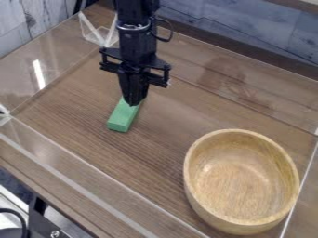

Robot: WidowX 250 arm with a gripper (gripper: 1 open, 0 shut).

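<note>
A black robot arm with its gripper (134,85) hangs from the top centre, its tip just above a green block (123,115) lying on the wooden surface. The gripper covers or borders the block's far end; whether it touches it, and whether the fingers are open or shut, is unclear.
A large round tan bowl (241,186) stands at the lower right. The wooden surface (74,139) is clear around the block. Pale walls rise at the back and upper left, with clear plastic at the left and dark cable at the lower left corner.
</note>
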